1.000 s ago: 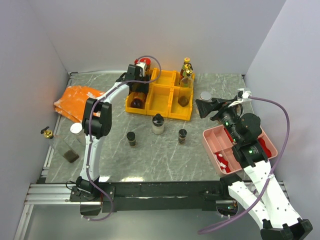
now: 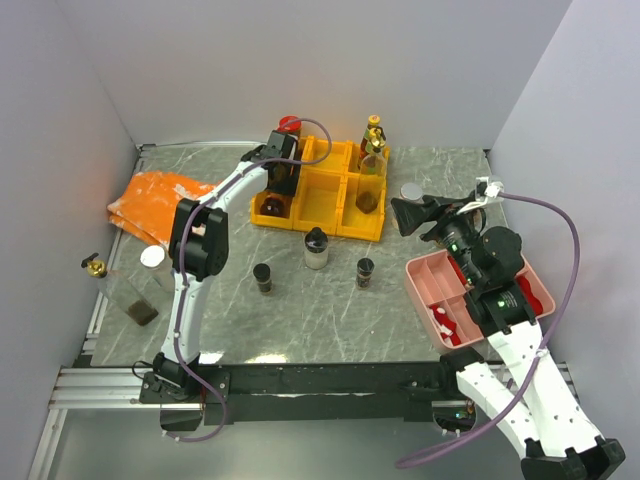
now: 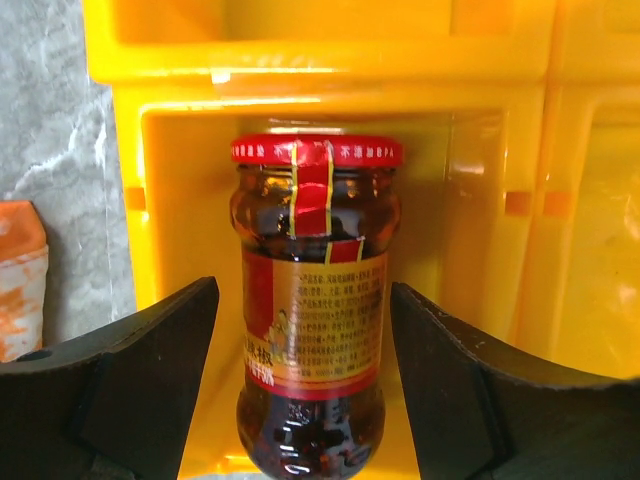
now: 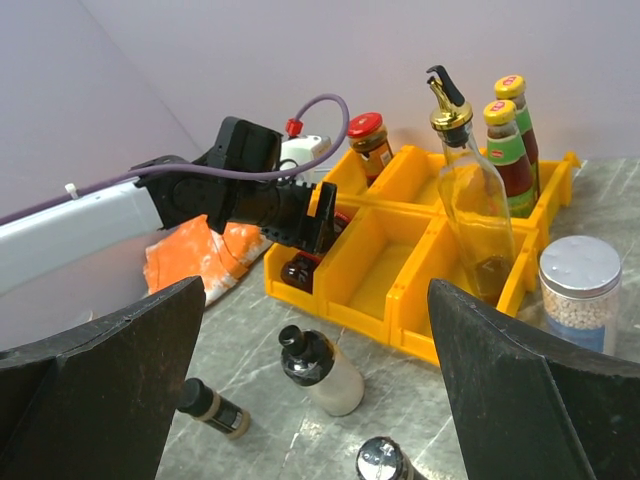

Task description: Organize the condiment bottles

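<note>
Over the front left compartment of the yellow organizer (image 2: 320, 201), my left gripper is open around a red-lidded sauce jar (image 3: 314, 325). The jar lies on its side in that compartment, with gaps showing between it and both fingers. Another red-lidded jar (image 4: 370, 145) is in the back left compartment. A glass oil bottle (image 4: 475, 210) and sauce bottles (image 4: 508, 155) stand in the right compartments. Out on the table are a black-capped white bottle (image 2: 316, 250), two small dark jars (image 2: 263, 277) (image 2: 364, 271) and a white-lidded jar (image 2: 411, 192). My right gripper (image 2: 397, 213) hangs open and empty at the right.
A second glass oil bottle (image 2: 128, 300) and a white-lidded container (image 2: 156, 262) stand at the left, near an orange bag (image 2: 158, 202). The pink bin (image 2: 438, 283) sits below my right arm. The table's front middle is clear.
My left arm has shifted slightly to the right and toward the front, over the lying jar. The right arm and the bottles on the table have stayed still.
</note>
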